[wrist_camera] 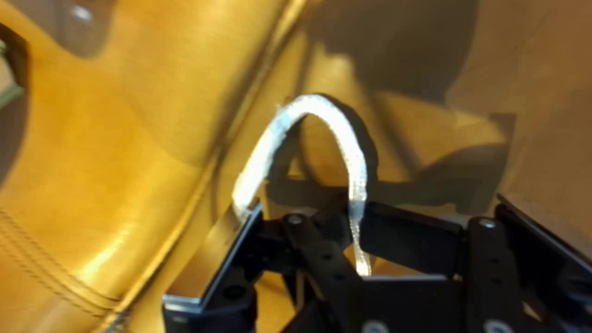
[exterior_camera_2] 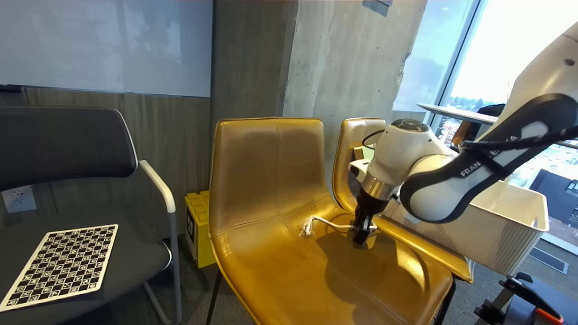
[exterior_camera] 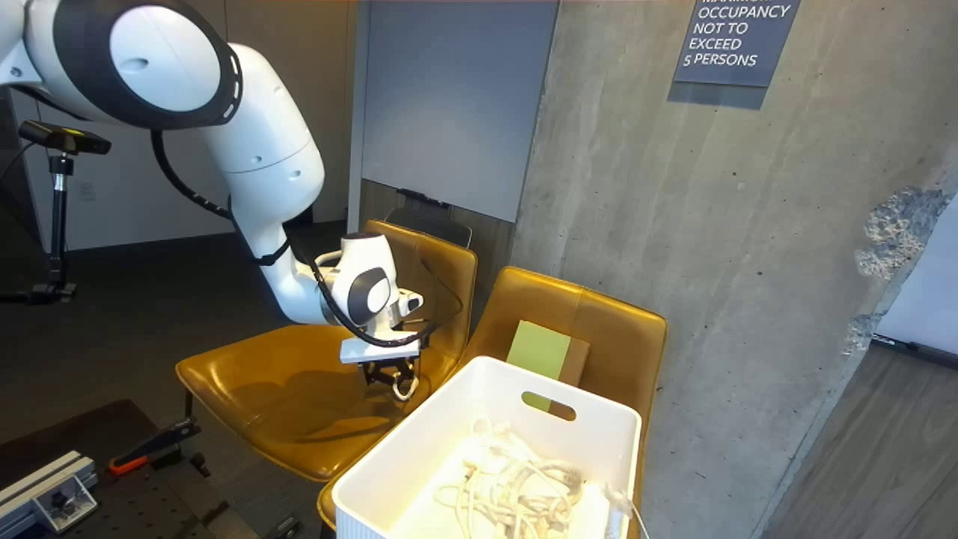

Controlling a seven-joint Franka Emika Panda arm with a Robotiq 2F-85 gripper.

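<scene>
A white rope (wrist_camera: 344, 130) arches out in a loop ahead of my gripper in the wrist view. One strand narrows where it runs down between the black fingers, which are shut on it. From the second exterior view, the gripper (exterior_camera_2: 363, 233) points down just above the tan chair seat (exterior_camera_2: 303, 265). There the rope (exterior_camera_2: 336, 224) reaches out leftward to a frayed end, and a short loop shows on the other side. In the first exterior view, the loop of rope (exterior_camera: 406, 389) hangs below the gripper (exterior_camera: 391, 368). The fingers hide the gripped stretch.
A white bin (exterior_camera: 409, 449) with several tangled pale ropes (exterior_camera: 512, 485) sits on the neighbouring chair. A green and brown box (exterior_camera: 543, 350) leans on that chair's backrest (exterior_camera: 620, 337). The front of the left seat is clear.
</scene>
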